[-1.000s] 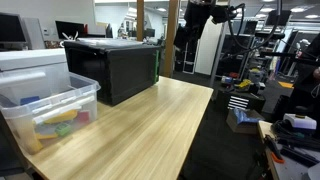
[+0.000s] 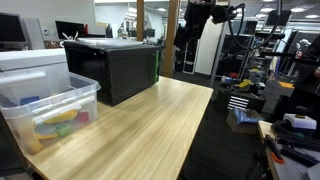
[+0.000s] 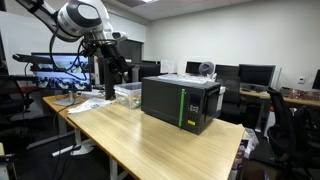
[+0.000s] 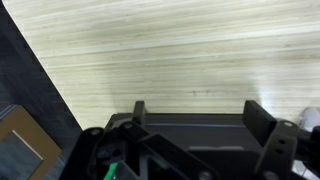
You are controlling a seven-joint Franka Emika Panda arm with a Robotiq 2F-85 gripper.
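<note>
My gripper is open, its two fingers wide apart with nothing held between them. In exterior view 1 the gripper (image 2: 184, 40) hangs high above the far right part of the wooden table (image 2: 145, 130); in exterior view 2 it (image 3: 122, 73) is at the upper left, well clear of the tabletop. A black microwave (image 2: 115, 75) with a green strip stands on the table, its front seen in exterior view 2 as a dark panel (image 3: 170, 104). At the near left is a clear plastic bin (image 2: 55, 112) with coloured items inside, hard to make out singly.
Most of the wooden tabletop (image 3: 150, 140) is bare. In the wrist view, a dark floor strip and a brown box (image 4: 35, 133) show beyond the table edge at left. Desks with monitors (image 3: 257, 75) and chairs stand behind.
</note>
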